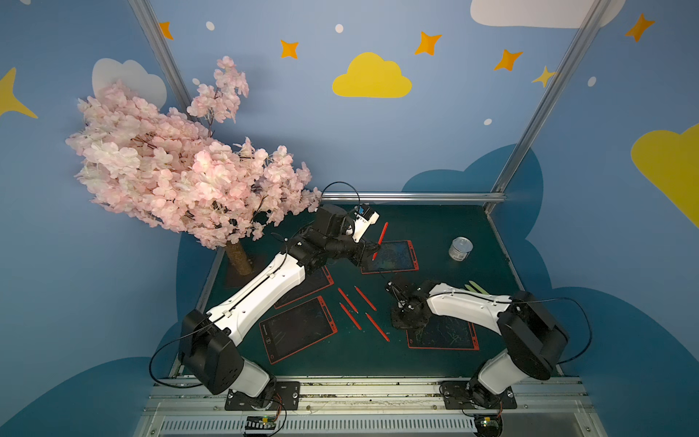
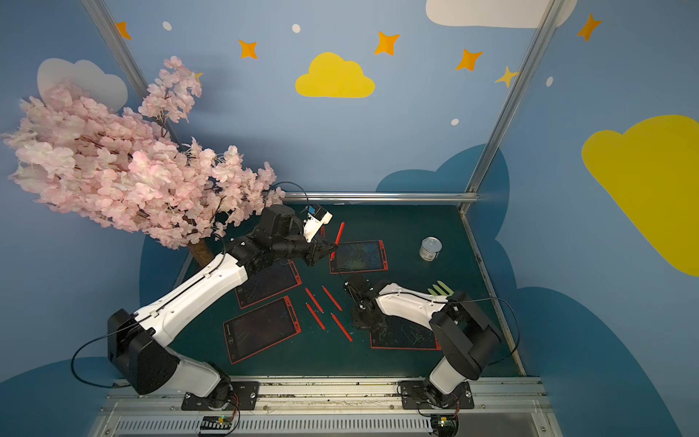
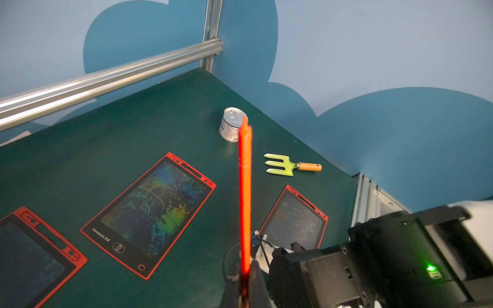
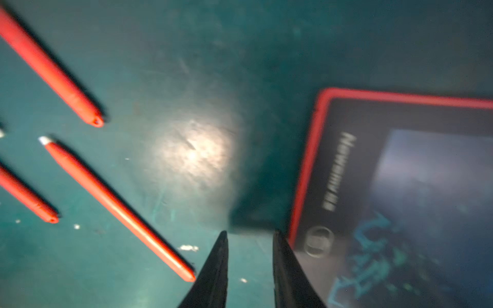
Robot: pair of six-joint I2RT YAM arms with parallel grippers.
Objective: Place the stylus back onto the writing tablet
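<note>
My left gripper [image 1: 370, 253] is shut on a red stylus [image 3: 245, 179], held upright above the back-middle writing tablet [image 3: 148, 215]. My right gripper hangs low between several loose red styluses [image 4: 115, 205] and the front-right tablet [image 4: 421, 205]; its two fingertips show slightly apart, and I see no stylus between them. More tablets lie at the left, one at the front [image 1: 298, 329] and one behind it, partly under my left arm.
A tin can [image 1: 459, 249] stands at the back right, with a green hand fork [image 3: 280, 164] in front of it. A pink blossom tree [image 1: 174, 167] fills the back left. The back middle-right table is clear.
</note>
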